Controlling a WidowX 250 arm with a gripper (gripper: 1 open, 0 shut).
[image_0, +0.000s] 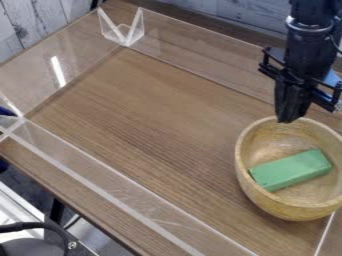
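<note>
A pale wooden bowl (267, 200) sits on the right of the wooden table, holding a green block (290, 170) lying flat inside. The black robot gripper (291, 110) hangs over the bowl's back rim, pointing down, its fingertips close together with nothing visible between them.
The tabletop (134, 110) is clear across its middle and left. Clear strips run along its edges, with a clear corner piece (122, 28) at the back left. A black cable (34, 230) lies at the bottom left, off the wood.
</note>
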